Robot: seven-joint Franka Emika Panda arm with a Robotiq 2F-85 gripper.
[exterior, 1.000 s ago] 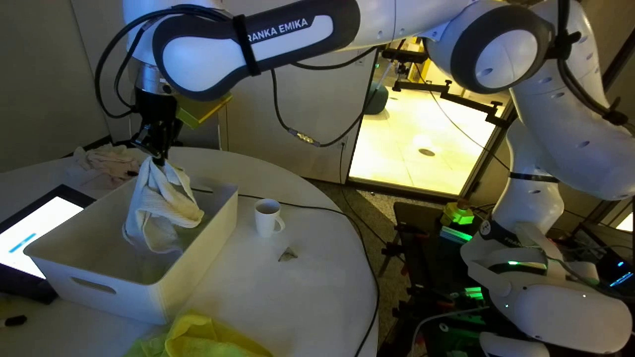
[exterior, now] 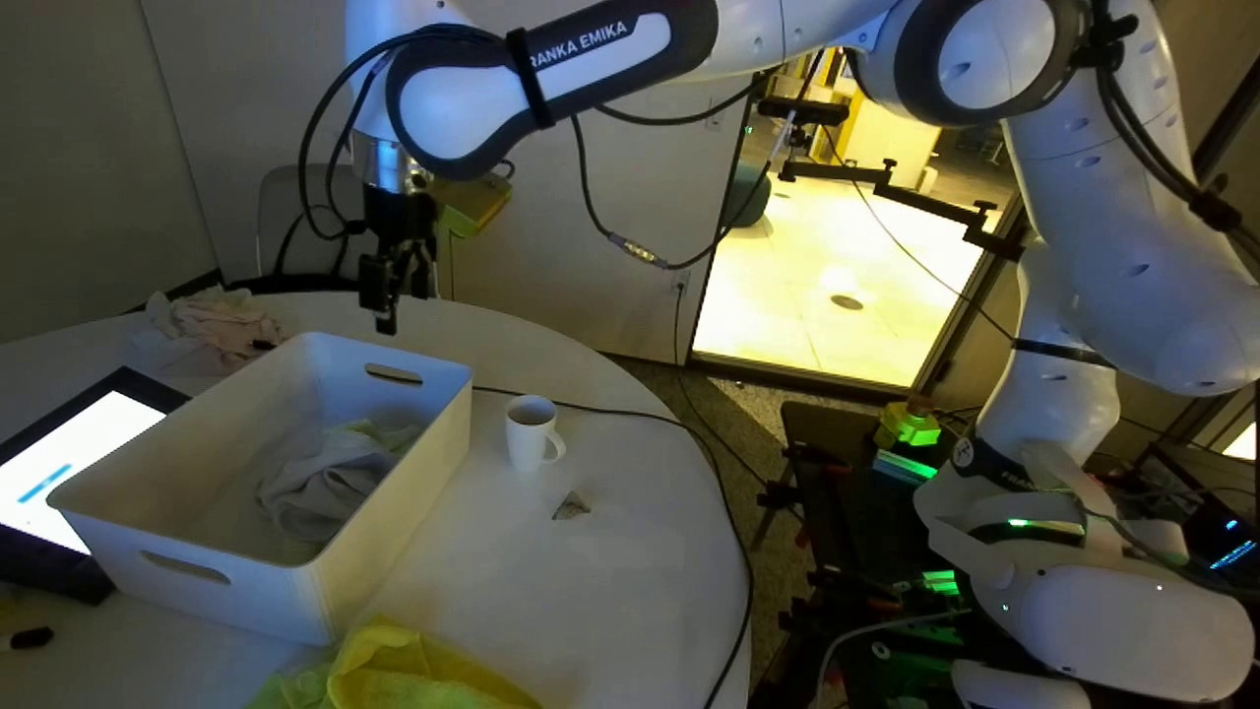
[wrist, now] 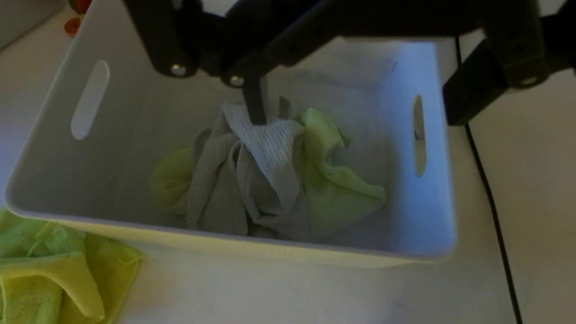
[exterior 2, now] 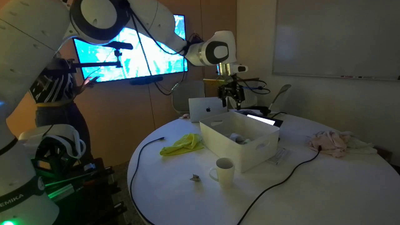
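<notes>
A white bin (exterior: 402,520) stands on the round table. Inside it a crumpled grey-white cloth (wrist: 270,156) lies over a yellow-green cloth (wrist: 337,189); both rest on the bin's floor. Above the bin's far end hangs my gripper (exterior: 396,319), open and clear of the cloths. The wrist view shows its dark fingers (wrist: 254,102) spread wide with nothing held between them. Outside the bin, a yellow cloth (exterior 2: 183,144) lies on the table beside its wall.
Close to the bin stand a white mug (exterior: 532,435) and a small crumpled scrap (exterior: 572,506). Pinkish cloths (exterior 2: 330,142), a laptop (exterior 2: 207,108) and a lit tablet (exterior: 71,461) lie around it. Black cables (exterior 2: 281,183) cross the table. The near tabletop has free room.
A second ago the grey-white cloth hung from my gripper over the bin. Now it lies inside, released, and the gripper has shifted right in exterior view 1.
</notes>
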